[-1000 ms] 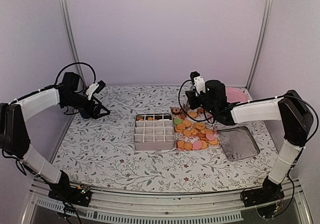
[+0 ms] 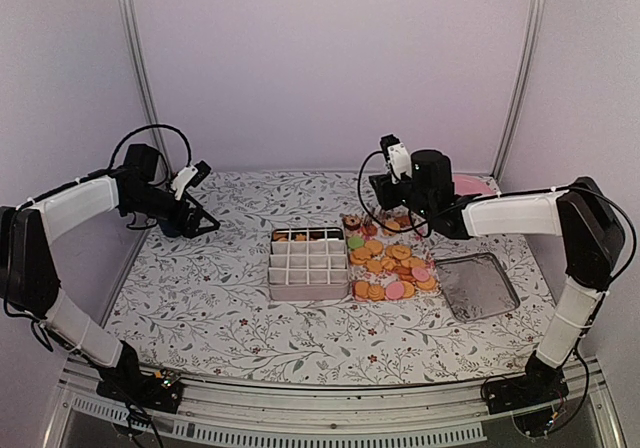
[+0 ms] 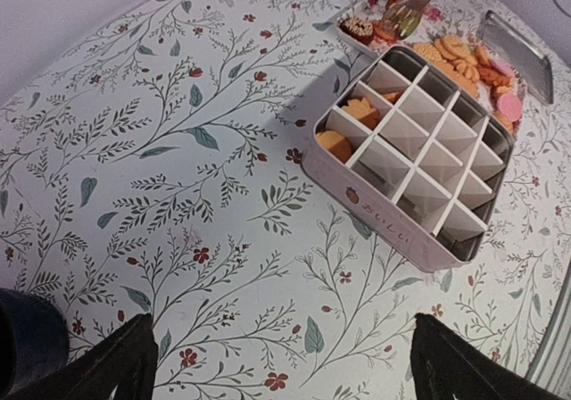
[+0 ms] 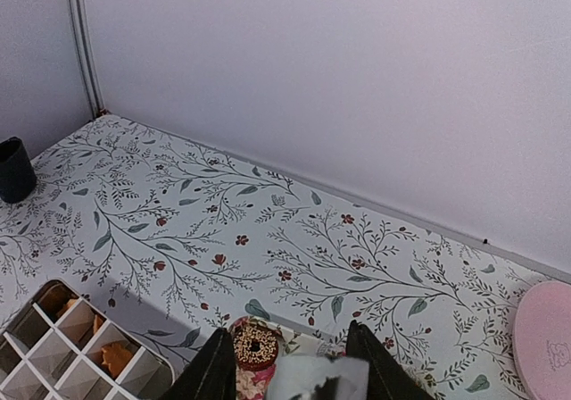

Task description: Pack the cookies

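Note:
The pink box (image 2: 309,292) with white dividers stands mid-table. Orange cookies (image 3: 335,145) sit in some compartments along its back row; other compartments I can see into look empty. Many loose cookies (image 2: 374,264) lie right of the box, with a chocolate ring cookie (image 4: 256,345) toward the back. My right gripper is open above the back of this spread. A pale glossy thing (image 4: 318,378) shows between its fingers; I cannot tell what it is or whether they touch it. Far left, my left gripper is open and empty over bare table.
A grey metal tray (image 2: 480,286) lies right of the cookies. At the back right is a round pink lid or plate (image 4: 546,339). A dark cup (image 4: 15,170) stands at the back left. Table left of and before the box is clear.
My right gripper has risen and shifted slightly back and left in the top view. The left arm, box and tray are unmoved.

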